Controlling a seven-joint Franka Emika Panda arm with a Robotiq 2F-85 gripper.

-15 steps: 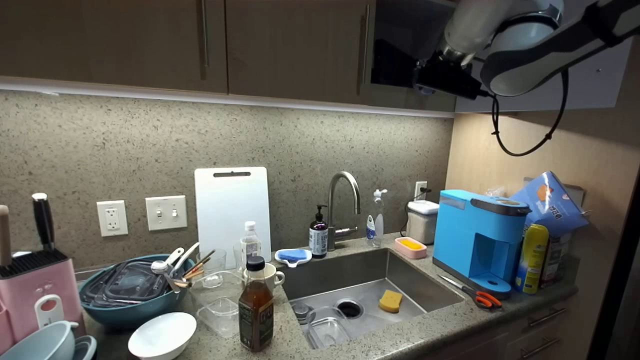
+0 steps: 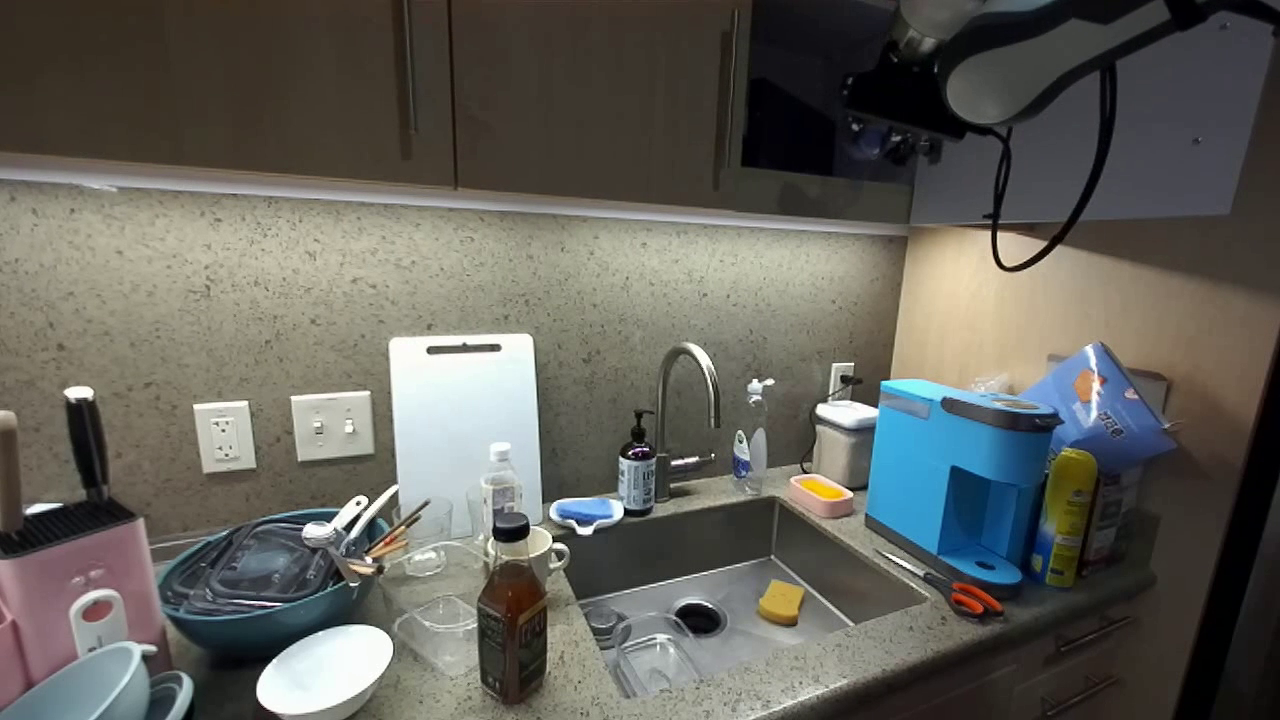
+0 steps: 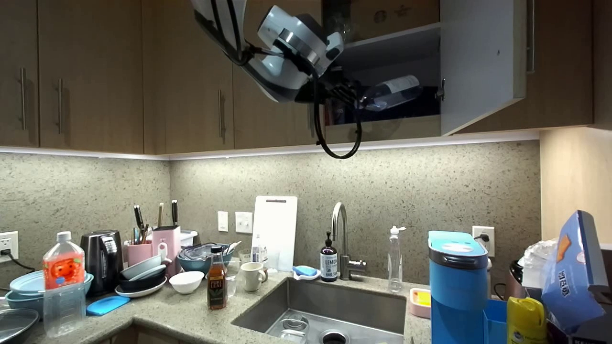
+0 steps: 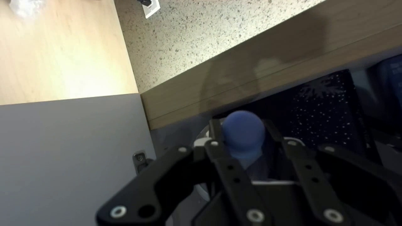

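A clear bottle (image 3: 396,92) with a pale label lies tilted in the opening of the raised cabinet, its neck end at my gripper (image 3: 356,102). In the wrist view a blue cap (image 4: 243,130) sits between the two dark fingers, and my gripper is shut on this capped end. The bottle's body is mostly hidden behind the fingers there. From exterior view 1 the arm's wrist (image 2: 902,90) covers part of the cabinet opening, and the bottle is hard to make out.
The cabinet door (image 3: 485,63) stands open to the right of the opening. Inside are a shelf (image 3: 396,35) above the bottle and a dark speckled box (image 4: 324,107). Below lie the sink (image 2: 768,564) and the blue coffee machine (image 2: 924,462).
In exterior view 1 the arm has risen and its wrist has tilted, with the hanging cable shifting up and left. The counter items have not moved.
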